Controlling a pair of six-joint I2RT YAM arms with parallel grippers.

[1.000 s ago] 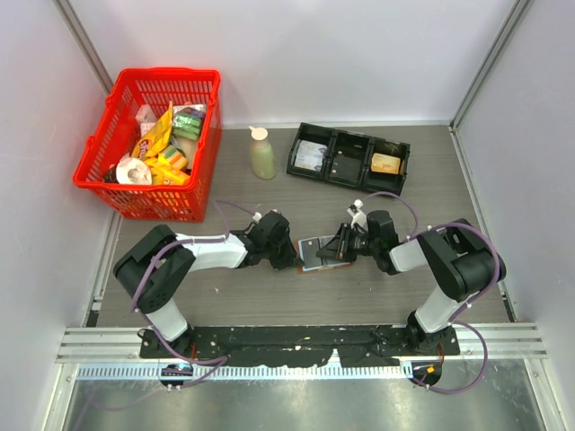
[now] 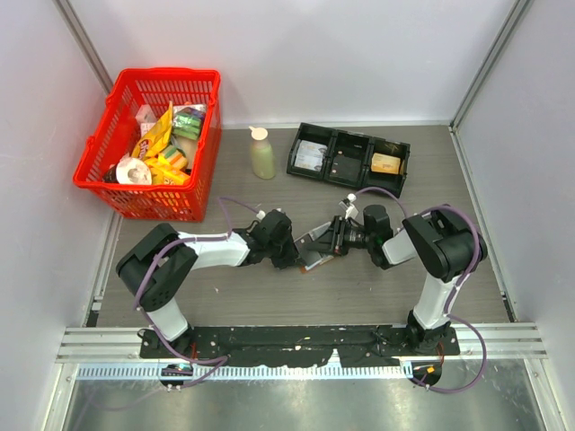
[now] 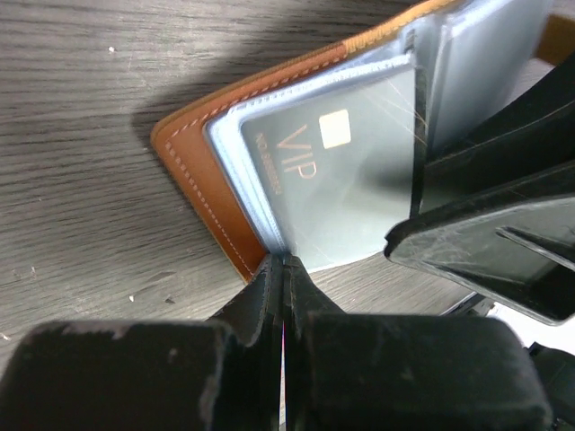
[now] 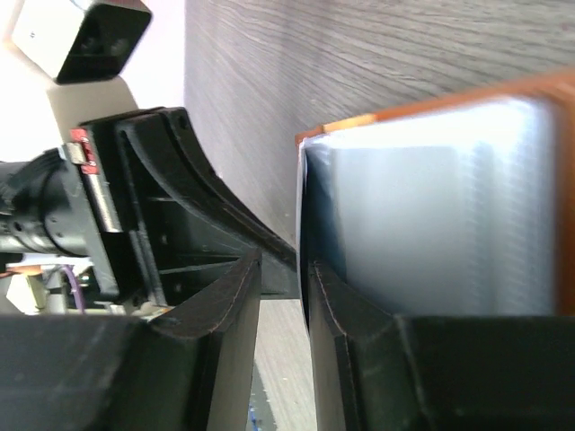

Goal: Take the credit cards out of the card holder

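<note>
The brown leather card holder [image 3: 193, 184] lies open on the table, holding clear sleeves and a grey VIP card [image 3: 341, 189]. My left gripper is shut, its tips at the holder's edge by the card, with nothing visible between them. My right gripper [image 2: 334, 235] is over the holder's right part, part open, with a thin upright sleeve edge between or just beyond its fingertips; whether it grips that edge is unclear.
A red basket [image 2: 202, 144] of packets stands at the back left. A bottle [image 2: 262, 157] and a black three-compartment organiser [image 2: 349, 144] stand behind the holder. The front table is clear.
My right gripper has moved slightly left and up in the top view, and the card holder has tilted, its right end rising toward the back. The left gripper has moved little.
</note>
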